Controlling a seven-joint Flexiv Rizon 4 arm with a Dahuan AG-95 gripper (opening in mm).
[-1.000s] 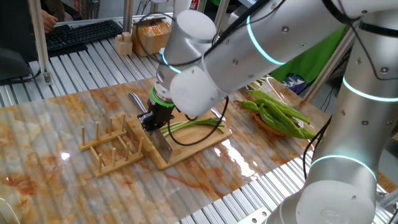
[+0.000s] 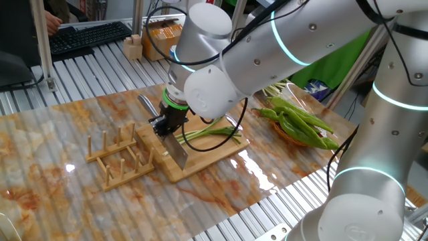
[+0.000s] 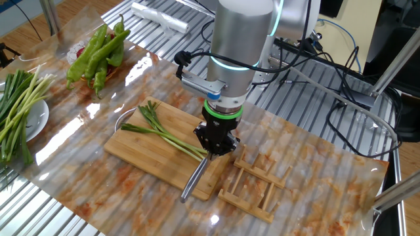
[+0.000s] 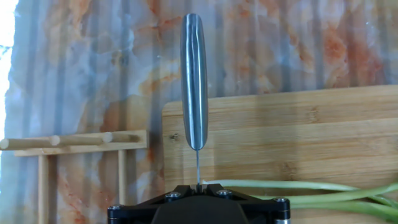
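My gripper [image 2: 164,127] is shut on a knife, over the rack-side part of the wooden cutting board [image 3: 164,124]. The knife's broad blade [image 2: 176,152] points down at the board; whether its edge touches the wood I cannot tell. In the wrist view, the silver handle [image 4: 194,81] sticks out ahead of my fingers, with the thin spine [image 4: 198,165] running between them. Green onions [image 3: 172,136] lie along the board, their pale ends close to the blade. The blade itself is hidden in exterior view 2.
A wooden peg rack [image 2: 120,164] stands close beside the board. Green peppers [image 2: 297,124] fill a basket beyond the board's other end. More green onions lie on a white plate [image 3: 38,121]. Bare tabletop [image 2: 53,194] spreads past the rack.
The gripper and knife have shifted slightly to the right in exterior view 1, staying over the board. The board, rack and peppers have not moved.
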